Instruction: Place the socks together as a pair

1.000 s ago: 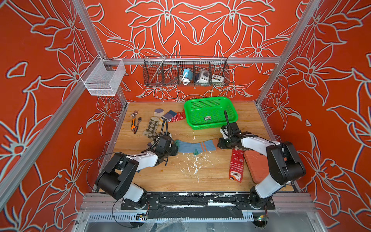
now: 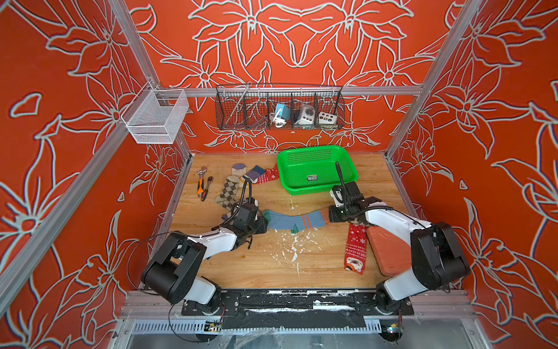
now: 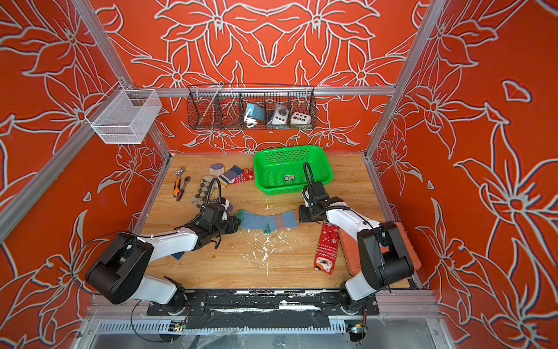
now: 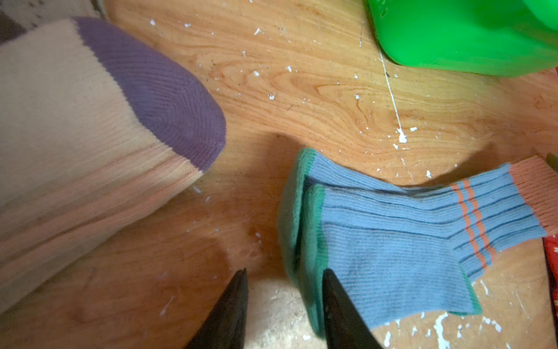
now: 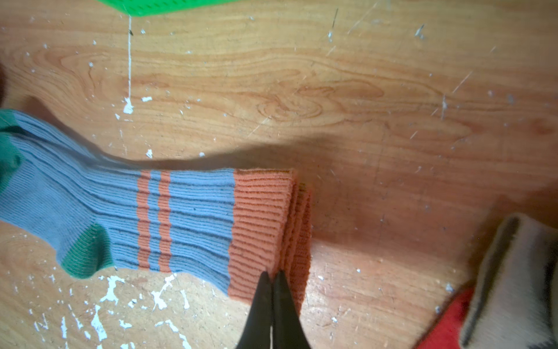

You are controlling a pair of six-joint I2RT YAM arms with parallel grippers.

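Observation:
Two blue socks with green toes and orange cuffs (image 5: 180, 218) lie stacked across the middle of the table. My left gripper is at their toe end, fingers parted around the green edge. At the cuff end my right gripper is shut at the orange edge; whether any knit is pinched between the tips is unclear. A cream and purple sock (image 4: 98, 139) lies left of the blue socks, and a red patterned sock (image 2: 355, 250) lies near the right front.
A green basket (image 2: 318, 187) stands at the back. A checkered sock (image 2: 229, 189), other socks and tools (image 2: 200, 186) lie back left. An orange pad (image 2: 388, 250) occupies the right front. The front middle is clear.
The right arm's upper links have shifted, with its gripper staying by the orange cuffs. The left arm has moved very slightly; the socks look unchanged.

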